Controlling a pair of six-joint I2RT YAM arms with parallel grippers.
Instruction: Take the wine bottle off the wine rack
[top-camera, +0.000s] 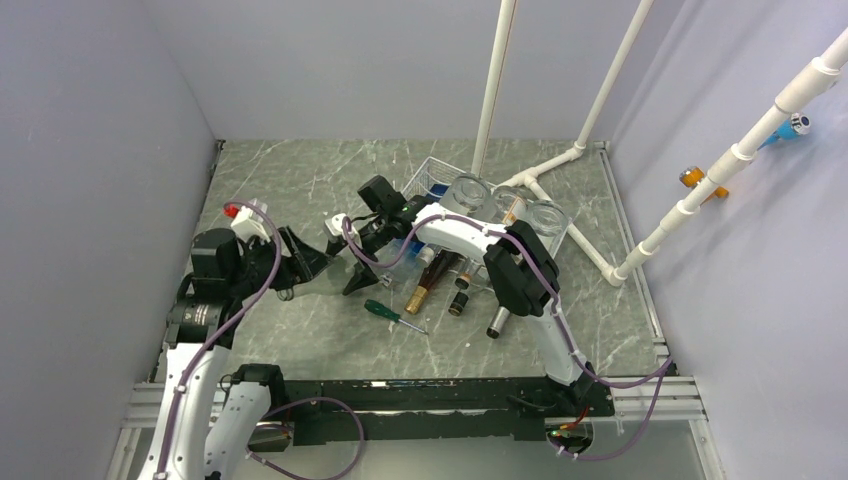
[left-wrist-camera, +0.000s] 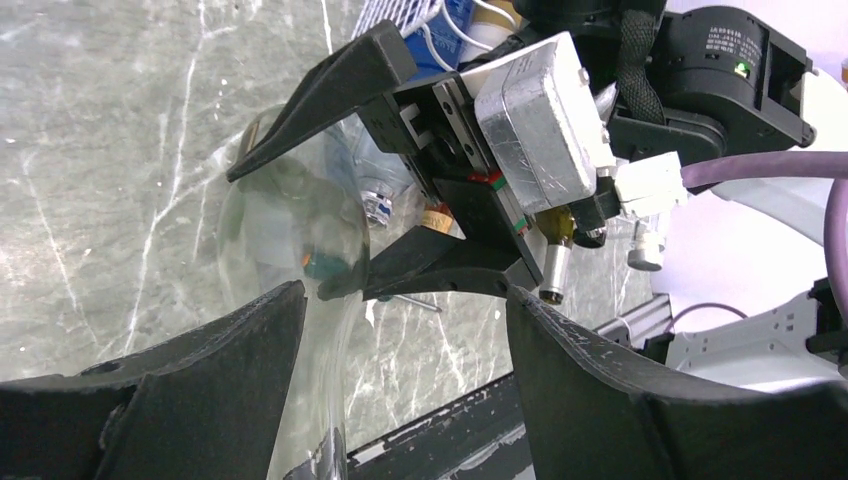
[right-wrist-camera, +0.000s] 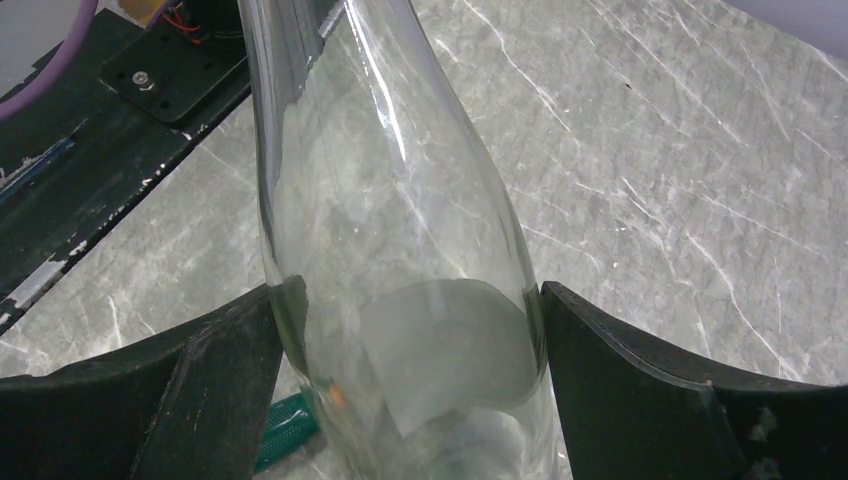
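A clear glass bottle (right-wrist-camera: 400, 220) is between the two grippers, off the white wire rack (top-camera: 430, 170). In the right wrist view the fingers of my right gripper stand wide apart, one at each side of its body. In the left wrist view, my left gripper is spread, and the narrower end of the bottle (left-wrist-camera: 290, 240) lies by its left finger, with a wide gap to the other finger. From above, my left gripper (top-camera: 305, 275) faces my right gripper (top-camera: 342, 265); glass is hard to make out there.
Dark bottles (top-camera: 430, 280) lie with necks toward the front, and glasses (top-camera: 468, 192) stand on the rack's right side. A green screwdriver (top-camera: 382, 310) lies in front. White pipes (top-camera: 600, 262) frame the right; the table's left back is clear.
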